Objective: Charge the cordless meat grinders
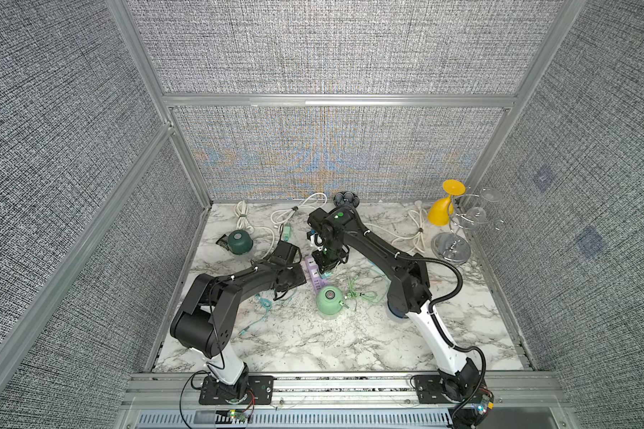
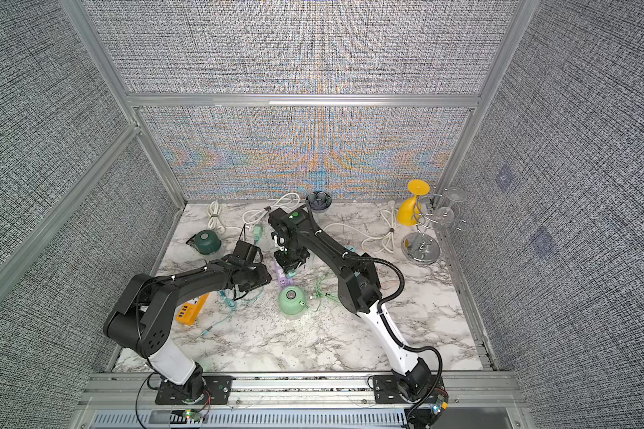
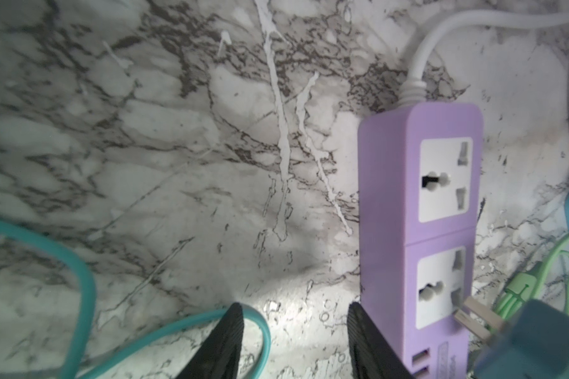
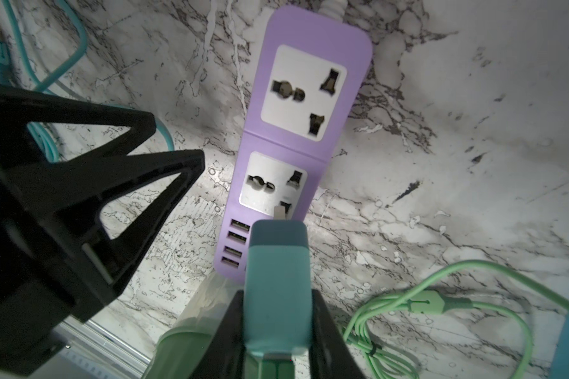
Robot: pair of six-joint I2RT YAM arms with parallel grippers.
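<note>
My right gripper is shut on a teal charger plug (image 4: 277, 278). The plug's bare prongs show at the lower socket of the purple power strip (image 3: 382, 208); whether they touch it, I cannot tell. To the strip's left, my left gripper is open and empty above the marble table, a teal cable behind its fingers (image 3: 224, 344). A light green grinder (image 1: 330, 301) stands at the strip's near end. Back left is a dark green grinder (image 1: 239, 241); a blue one (image 1: 398, 309) is partly hidden under the right arm.
A bundled green cable (image 4: 385, 309) lies right of the strip, the teal cable (image 1: 264, 303) left of it. White cords (image 1: 293, 212) run along the back. A yellow goblet (image 1: 442, 207) and a wire stand (image 1: 451, 247) occupy the back right. The front table is mostly clear.
</note>
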